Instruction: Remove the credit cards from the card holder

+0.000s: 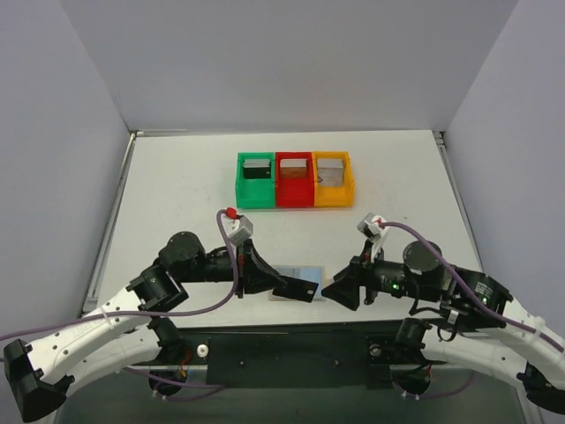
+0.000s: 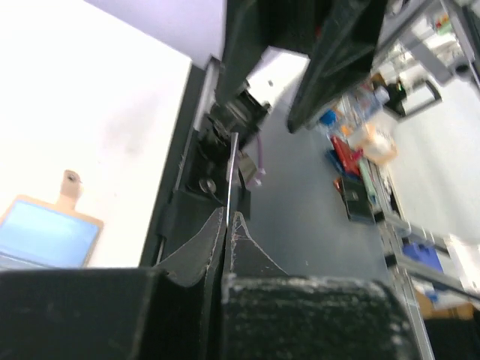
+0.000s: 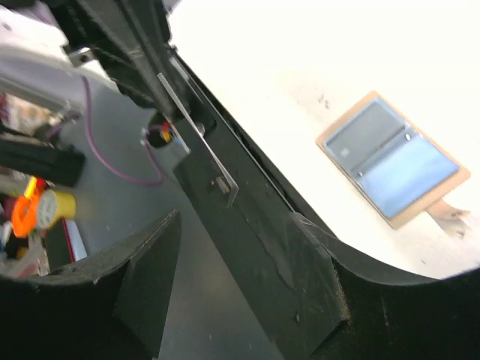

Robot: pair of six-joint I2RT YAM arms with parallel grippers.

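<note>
A thin black card [image 1: 297,289] juts out from my left gripper [image 1: 276,283], which is shut on one end of it. Seen edge-on, the card [image 2: 233,169] is a slim upright line in the left wrist view, and it slants across the left of the right wrist view. My right gripper [image 1: 334,290] is apart from the card's free end, its fingers [image 3: 154,262] spread with nothing between them. Flat on the table beneath lies the open, tan-edged blue card holder [image 3: 409,176]; the left arm and the card partly cover it in the top view.
Toward the back of the white table [image 1: 177,168] stand a green bin [image 1: 238,188], a red bin [image 1: 295,196] and a yellow bin [image 1: 350,190] side by side, with card-like pieces inside. Table space left and right of them is clear. The front edge runs close below both grippers.
</note>
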